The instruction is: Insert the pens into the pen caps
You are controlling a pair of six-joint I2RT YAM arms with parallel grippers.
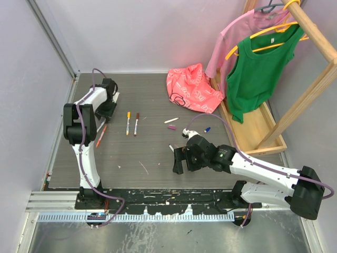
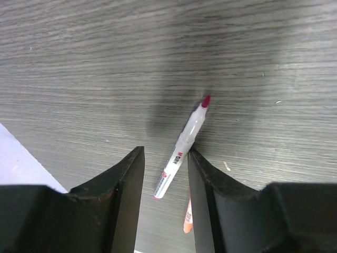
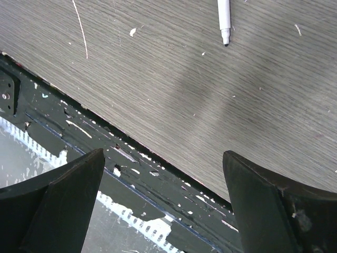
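My left gripper is part open just over a white marker with a red tip [image 2: 179, 147] lying on the table; I cannot tell if its fingers touch it. An orange marker [image 2: 188, 216] lies beside it. In the top view, a yellow-capped marker [image 1: 128, 122], a brown-capped marker [image 1: 136, 124], a white pen [image 1: 171, 119], a purple cap [image 1: 171, 127] and a blue cap [image 1: 207, 129] lie apart. My right gripper stands open over the front edge, with a white pen [image 3: 224, 18] beyond its fingers.
A pink printed cloth [image 1: 192, 84] lies at the back right beside a wooden rack [image 1: 274, 141] with hanging garments. The table's middle has markers, a pen and caps on it, besides small scraps. A dark rail [image 1: 152, 196] runs along the front edge.
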